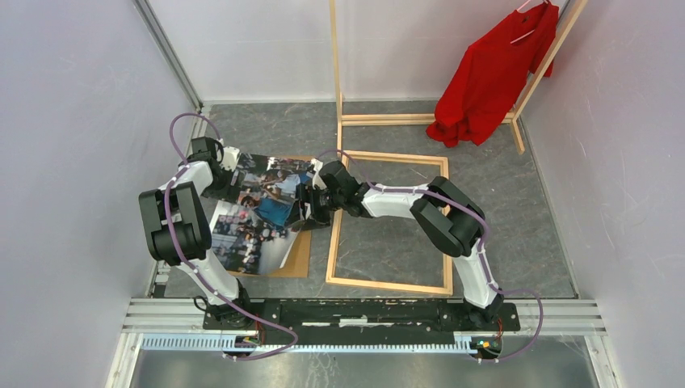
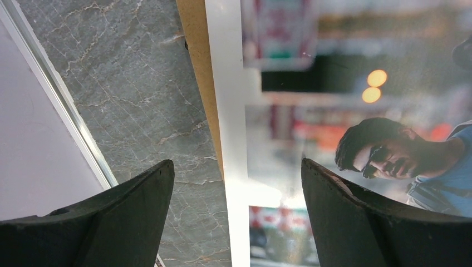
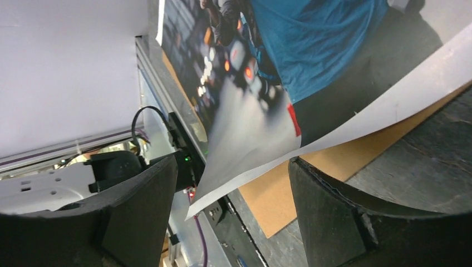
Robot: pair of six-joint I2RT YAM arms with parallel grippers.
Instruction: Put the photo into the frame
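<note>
The photo (image 1: 250,234), a crowd scene with white margins, lies over a brown board (image 1: 298,260). Its lower right part is lifted and curved, baring the board's right side. In the right wrist view, the photo's raised white edge (image 3: 384,114) slants between the parted fingers of my right gripper; contact with the fingers cannot be told. At the photo's left side is my left gripper, open, with the white margin (image 2: 229,111) lying between its fingers in that view. A light wooden frame (image 1: 332,242) rests on the floor to the right.
Behind the frame stands a wooden rack (image 1: 388,120) with a red garment (image 1: 493,77) on a hanger. My right arm passes over the frame. Bare grey floor (image 1: 517,218) lies right of the frame, and a wall borders the left side.
</note>
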